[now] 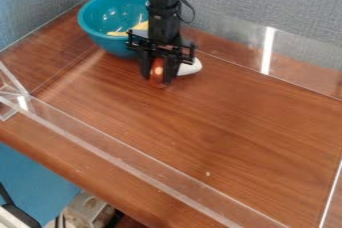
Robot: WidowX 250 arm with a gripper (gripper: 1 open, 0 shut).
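Observation:
My black gripper (158, 64) is down at the wooden table, just right of a teal bowl (100, 17), shut on a small red-orange object (159, 72) that is largely hidden by the fingers. Yellow items (118, 33) lie in the bowl, partly behind my arm. A white object (190, 67) rests on the table just right of and behind the gripper.
Clear low walls and grey padded panels (287, 32) border the table (214, 142). The front and right of the tabletop are bare. A blue surface and some hardware show beyond the lower left edge.

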